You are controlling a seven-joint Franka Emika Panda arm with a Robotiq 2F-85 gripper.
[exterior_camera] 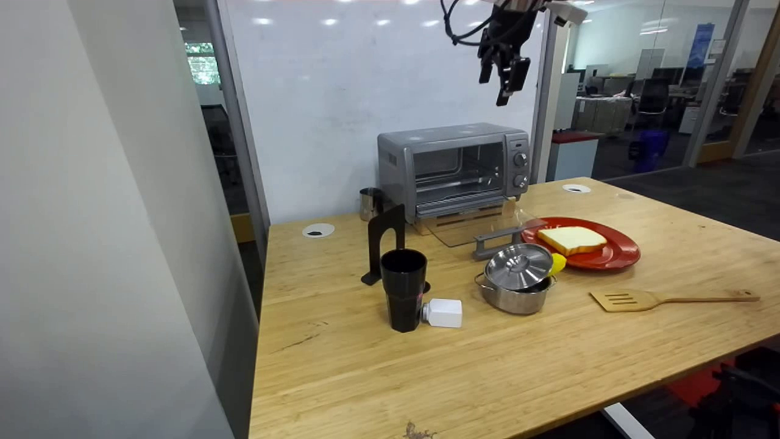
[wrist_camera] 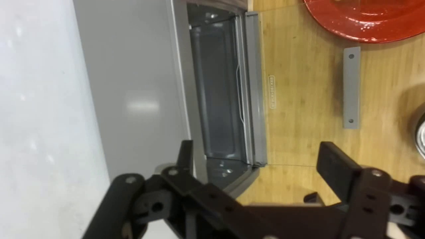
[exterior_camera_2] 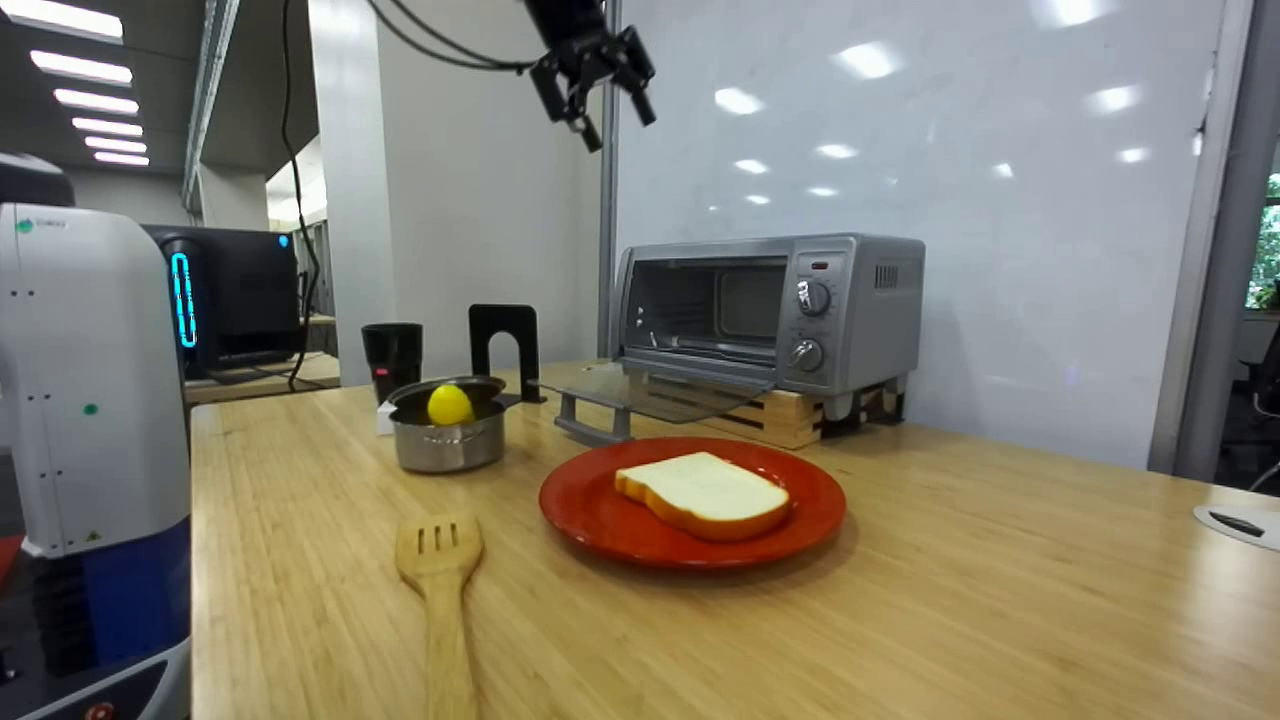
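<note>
High above the toaster oven [exterior_camera: 453, 135], my gripper [exterior_camera: 497, 86] hangs clear of everything on the table. Its black fingers [wrist_camera: 185, 153] are spread wide in the wrist view, and the gap between them is empty. The oven's glass door [exterior_camera_2: 672, 392] is folded down, its grey handle [wrist_camera: 351, 87] toward the table. Nothing shows inside the oven. A red plate [exterior_camera_2: 576, 516] carries a slice of bread [exterior_camera_2: 708, 486]. The steel pot [exterior_camera: 515, 300] has its lid [exterior_camera: 519, 266] tilted on top and a yellow round item [exterior_camera_2: 450, 406] at its rim.
Left of the pot are a white bottle [exterior_camera: 443, 313] on its side, a black cup [exterior_camera: 403, 289] and a black arch-shaped stand [exterior_camera: 376, 241]. A wooden spatula [exterior_camera: 632, 300] lies near the right edge. The front-left tabletop is bare.
</note>
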